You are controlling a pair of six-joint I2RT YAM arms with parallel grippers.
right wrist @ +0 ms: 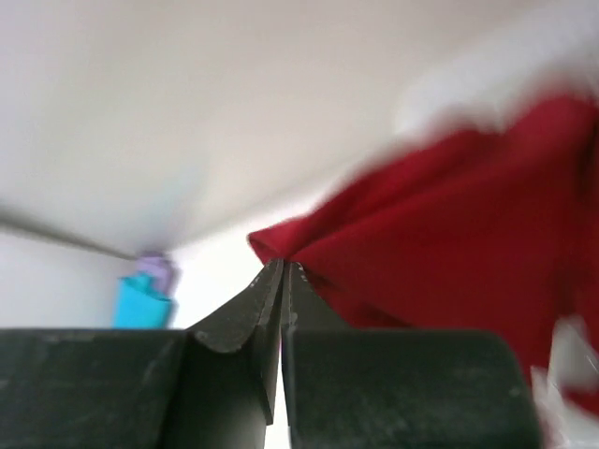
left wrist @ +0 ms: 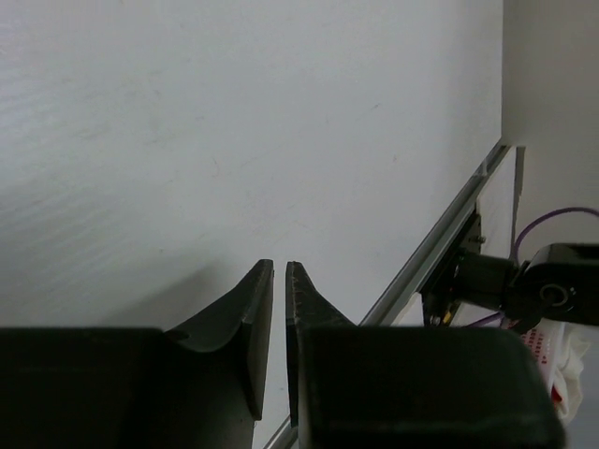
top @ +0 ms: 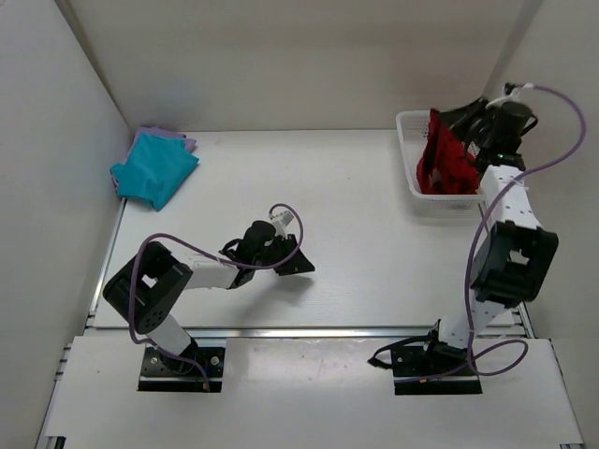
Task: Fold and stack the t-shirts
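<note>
A red t-shirt point(top: 447, 164) hangs up out of the white basket point(top: 405, 154) at the back right, its lower part still inside. My right gripper point(top: 440, 116) is raised over the basket. In the right wrist view its fingertips are shut on a pinched edge of the red cloth point(right wrist: 440, 224), which spreads blurred to the right. Over the bare table stands my left gripper, shut but for a thin gap, with no cloth showing between its fingers. A teal folded shirt point(top: 154, 168) lies on a purple one point(top: 190, 143) at the back left.
The middle of the white table point(top: 309, 178) is clear. Walls rise at the left, back and right, with the right arm close to the right wall. The metal rail point(top: 309, 332) runs along the front edge.
</note>
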